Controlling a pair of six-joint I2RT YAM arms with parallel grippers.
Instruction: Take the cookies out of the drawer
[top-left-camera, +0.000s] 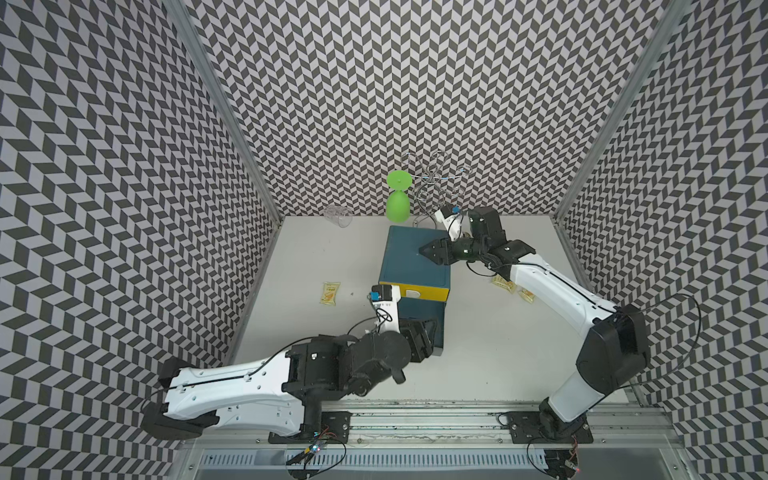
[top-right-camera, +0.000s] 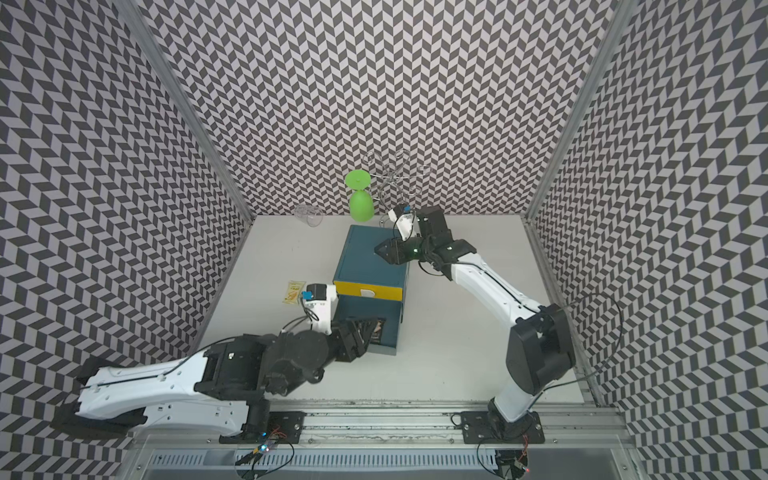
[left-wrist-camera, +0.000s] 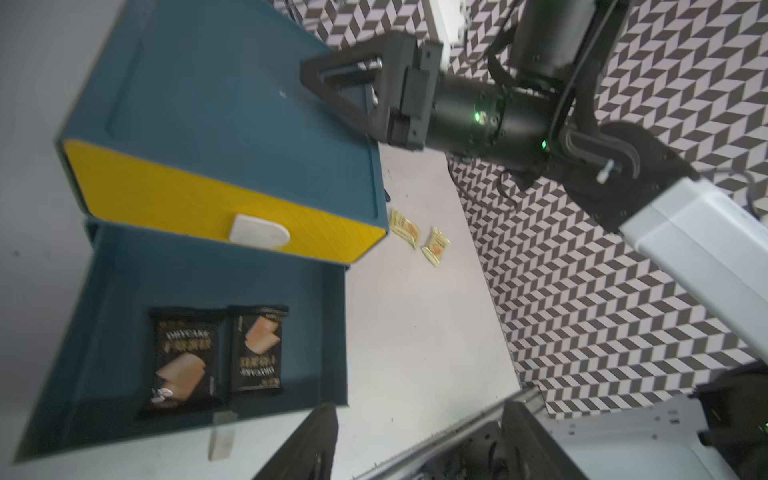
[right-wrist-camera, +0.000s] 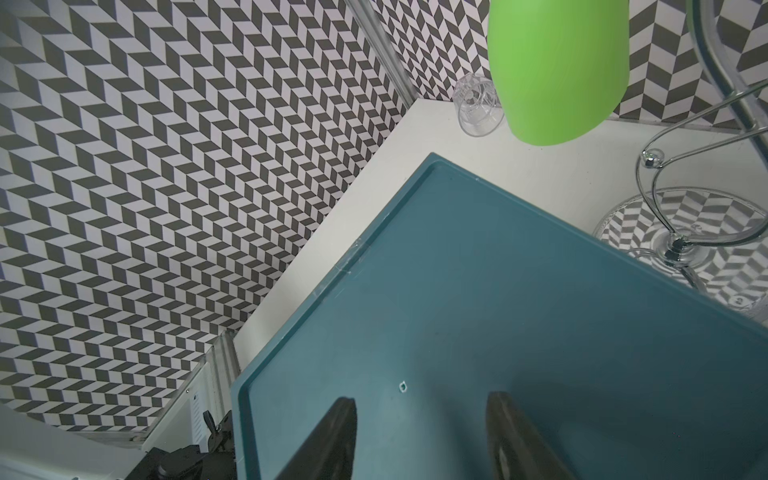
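A teal box with a yellow front (left-wrist-camera: 160, 184) has its lower drawer (left-wrist-camera: 312, 320) pulled out. Two black cookie packets, the left (left-wrist-camera: 184, 360) and the right (left-wrist-camera: 256, 348), lie side by side in it, mostly hidden from the top views by my left gripper. My left gripper hangs open over the drawer's front, empty between its fingers. My right gripper is over the box's teal top, fingers apart with nothing between them.
Yellow packets lie on the table left (top-left-camera: 329, 293) and right (top-left-camera: 502, 282) of the box. A green object (top-left-camera: 397, 204), a wire stand (right-wrist-camera: 704, 240) and a clear glass (top-left-camera: 338, 216) are at the back. The left and right table areas are mostly clear.
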